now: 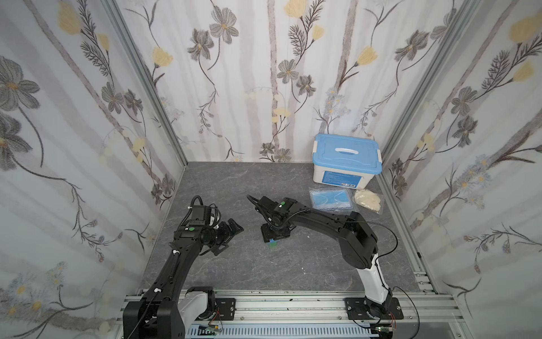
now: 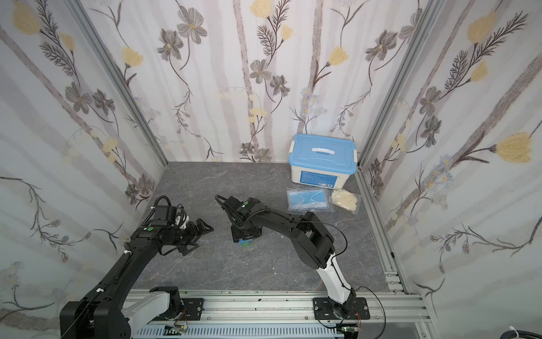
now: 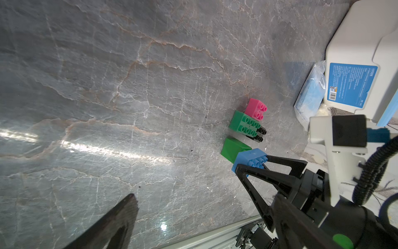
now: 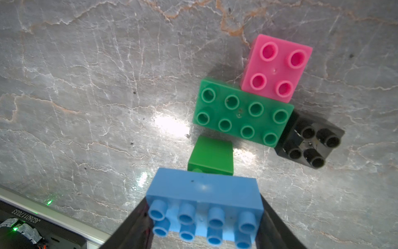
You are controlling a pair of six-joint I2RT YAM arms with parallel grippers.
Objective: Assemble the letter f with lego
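A blue brick [image 4: 203,191] lies between the fingers of my right gripper [image 1: 271,237], its studs turned toward the wrist. The fingers [image 4: 134,224] reach both ends, but blur hides whether they press on it. A bright green brick [image 4: 212,154] meets the blue brick's far side; whether they are joined cannot be told. Beyond it are a dark green brick [image 4: 242,112], a pink brick [image 4: 277,68] against its far side, and a black brick [image 4: 310,139] at its right end. My left gripper [image 1: 229,239] stands open and empty, left of the bricks, fingers [image 3: 114,224] wide apart.
A blue-lidded storage box [image 1: 345,163] stands at the back right. In front of it lie a bagged blue packet [image 1: 330,199] and a bag of pale material [image 1: 368,200]. The grey table [image 1: 237,183] is clear behind the left arm and along the front.
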